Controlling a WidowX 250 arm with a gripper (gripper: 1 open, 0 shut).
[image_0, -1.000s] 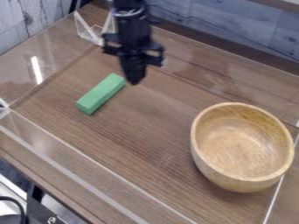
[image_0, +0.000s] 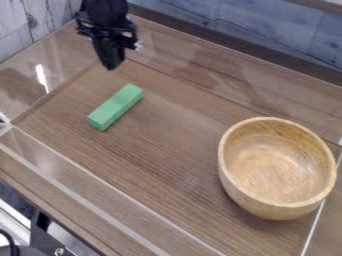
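My dark gripper (image_0: 98, 52) hangs at the upper left of the camera view, above and behind a green rectangular block (image_0: 115, 106) that lies on the wooden surface, apart from it. The fingertips are small and blurred, so whether they are open or shut is unclear. A large tan wooden bowl (image_0: 275, 165) sits at the right.
The middle and back right of the wooden surface (image_0: 187, 120) are clear. A pale wall edge runs along the upper left, and dark cables show at the lower left corner.
My gripper has moved left from the upper middle to the upper left. The block and bowl look unmoved.
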